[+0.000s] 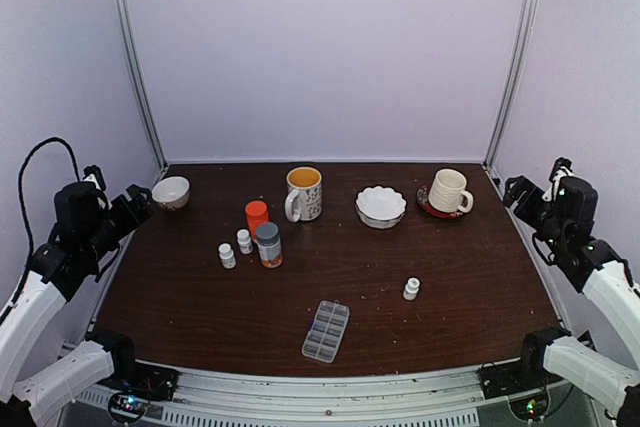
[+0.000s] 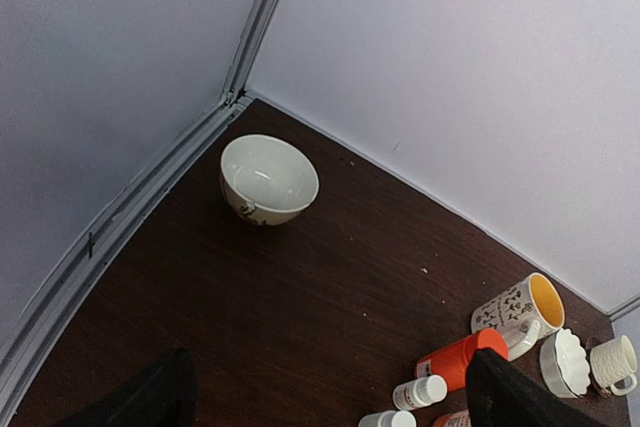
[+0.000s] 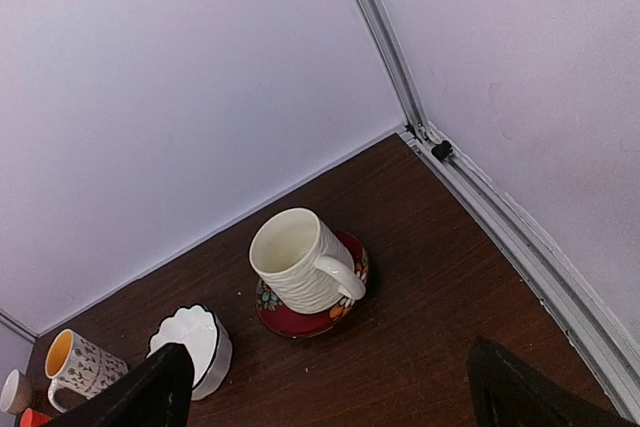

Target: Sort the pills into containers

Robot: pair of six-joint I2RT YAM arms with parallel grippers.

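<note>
A clear pill organizer with several compartments lies at the table's front middle; a small blue spot shows at its left edge. Left of centre stand two small white bottles, a red-orange bottle and a grey-lidded jar with orange-brown contents. Another white bottle stands alone right of the organizer. My left gripper hangs at the left edge, open and empty, its dark fingers wide apart. At the right edge, my right gripper is likewise open, with nothing between its fingers.
Along the back are a white bowl, a patterned mug, a scalloped white bowl, and a white cup on a red saucer. The table is largely bare at the front right and front left.
</note>
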